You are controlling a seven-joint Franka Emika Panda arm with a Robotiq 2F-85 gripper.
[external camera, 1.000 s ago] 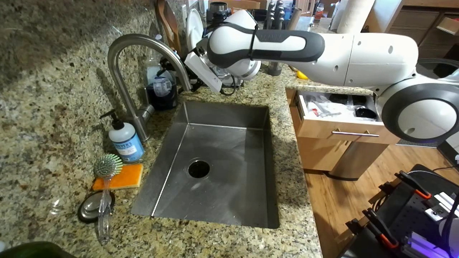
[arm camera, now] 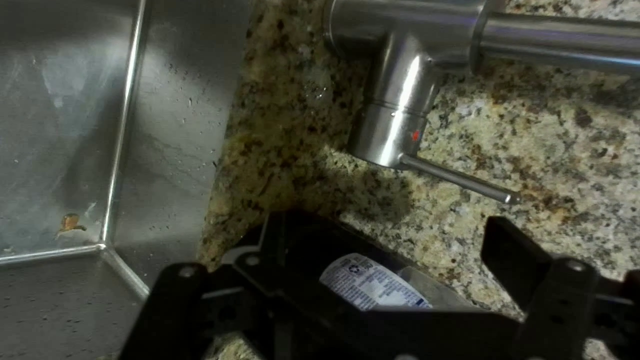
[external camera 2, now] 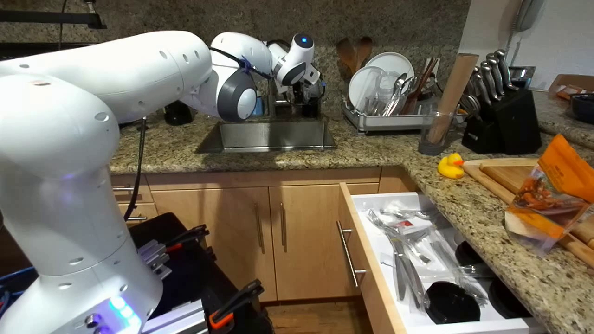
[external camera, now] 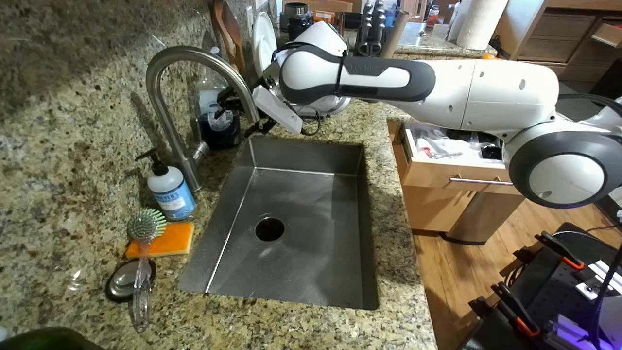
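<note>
My gripper stands open, its two black fingers [arm camera: 510, 255] wide apart. Between and below them in the wrist view is a dark container holding or backing a clear labelled bottle [arm camera: 375, 285]; its lower part is hidden by the gripper body. Exterior view 1 has the dark container [external camera: 221, 134] on the counter behind the sink's far left corner, with the gripper right over it. Whether the fingers touch it I cannot tell. Close by rises the steel faucet [external camera: 169, 111], whose handle [arm camera: 456, 177] points toward the right finger.
The empty steel sink [external camera: 303, 233] lies beside the container. A soap bottle [external camera: 170, 189], an orange sponge [external camera: 175, 239] and a brush [external camera: 143, 280] line its left side. A dish rack [external camera 2: 390, 122] and an open drawer [external camera 2: 356, 250] are to the right in exterior view 2.
The arm has come down a little, bringing the gripper lower and closer over the dark container. The yellow duck is now mostly hidden behind the arm in exterior view 1.
</note>
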